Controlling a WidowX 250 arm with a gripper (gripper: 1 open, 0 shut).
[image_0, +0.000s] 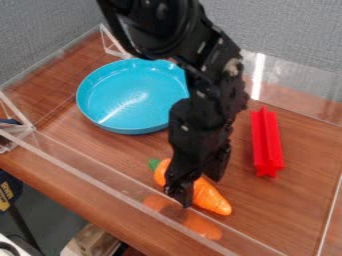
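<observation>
My black gripper (186, 183) is lowered over an orange toy carrot (213, 199) with a green top, lying near the front of the wooden table. Its fingertips reach down around the carrot's middle; whether they are closed on it is hard to tell, as the gripper hides part of it. A blue round plate (104, 97) sits at the back left.
A red ridged block (266, 142) lies to the right. Clear acrylic walls (287, 78) border the table (274, 220). There is bare table to the right of the carrot.
</observation>
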